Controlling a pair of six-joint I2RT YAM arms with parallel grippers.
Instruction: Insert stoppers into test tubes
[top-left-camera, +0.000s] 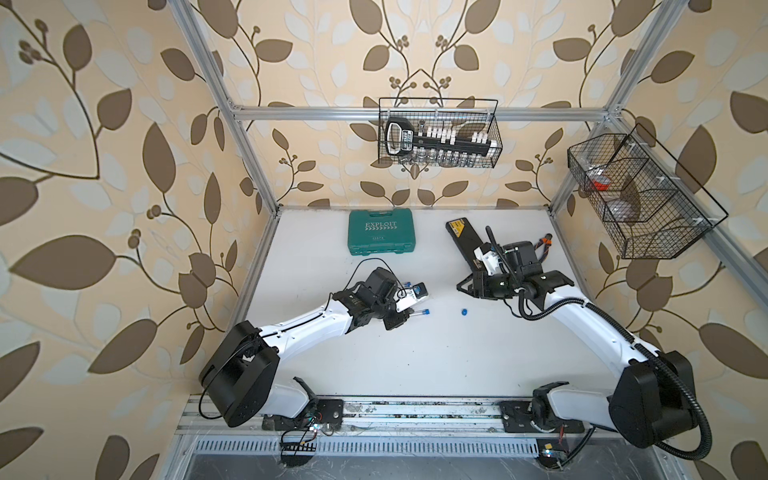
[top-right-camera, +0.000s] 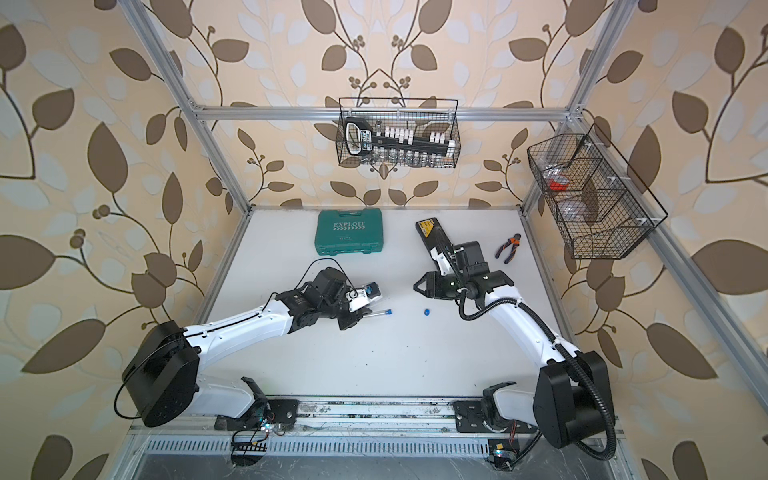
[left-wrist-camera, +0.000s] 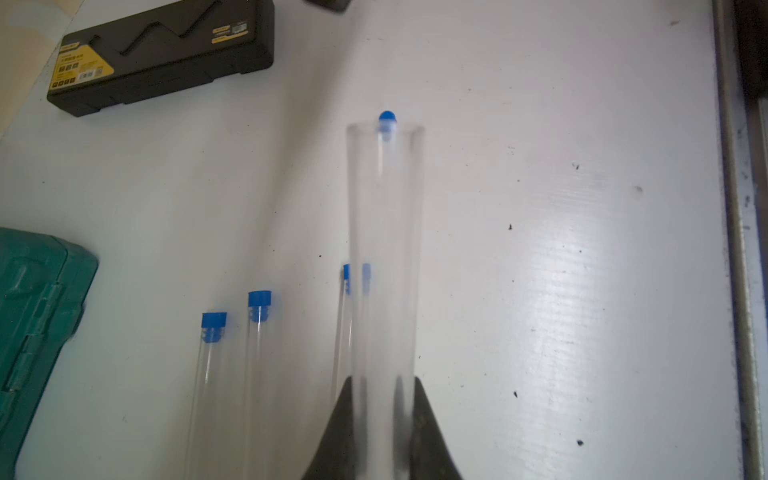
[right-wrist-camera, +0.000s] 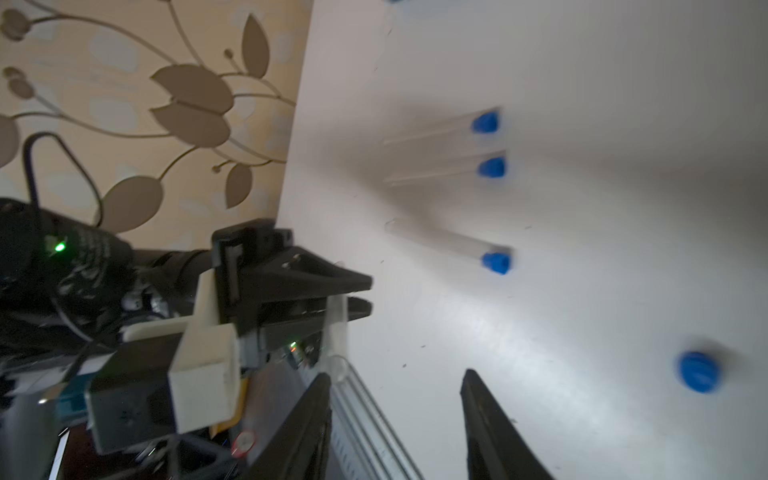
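My left gripper is shut on a clear test tube (left-wrist-camera: 386, 240), whose open mouth has no stopper in it. On the table beside it lie three tubes with blue stoppers. A loose blue stopper rests on the bare table to the right; it also shows past the tube's mouth in the left wrist view. Above the table, my right gripper stands open with nothing between its fingers, left of and apart from that loose stopper in its own view.
A green case (top-left-camera: 381, 232) lies at the back, a black box (top-left-camera: 470, 242) right of it. Pliers (top-right-camera: 508, 247) sit near the right edge. Wire baskets (top-left-camera: 438, 136) hang on the frame. The front of the table is clear.
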